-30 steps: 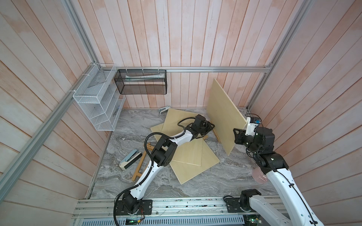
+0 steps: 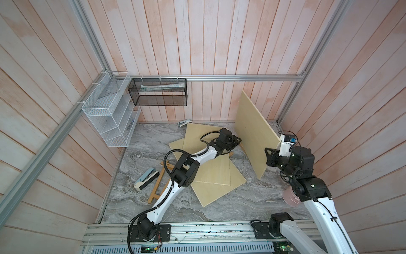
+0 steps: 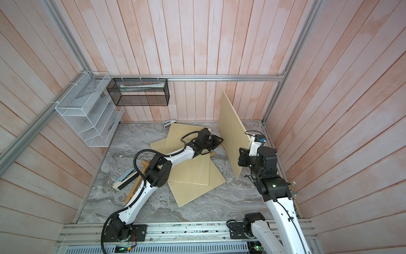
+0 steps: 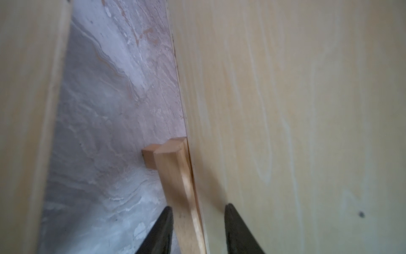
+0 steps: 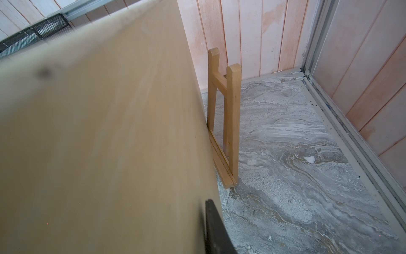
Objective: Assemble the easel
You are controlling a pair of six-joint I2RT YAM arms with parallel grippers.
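A large pale plywood board (image 2: 255,135) stands nearly upright on edge, with my right gripper (image 2: 272,157) shut on its near edge. In the right wrist view one dark finger (image 5: 215,230) lies against the board's face; the other is hidden behind it. Past the board stands a small wooden easel frame (image 5: 233,127) with a ledge (image 5: 222,163) at its foot. My left gripper is part open low by the board's bottom edge. Between its fingertips the end of a wooden bar (image 4: 175,186) runs along that board; whether they touch it cannot be told.
Flat boards (image 2: 217,190) lie stacked under the left arm. Another wooden frame (image 2: 157,186) and a stapler-like tool (image 2: 146,178) lie to their left. A pink bin (image 2: 291,196) stands beneath the right arm. Bare floor (image 5: 291,199) spreads right of the easel.
My right gripper has shifted slightly to the right, carrying the board with it. The wooden bar near the board's foot shows less in the top left view. The left arm has shifted slightly toward the back and to the right.
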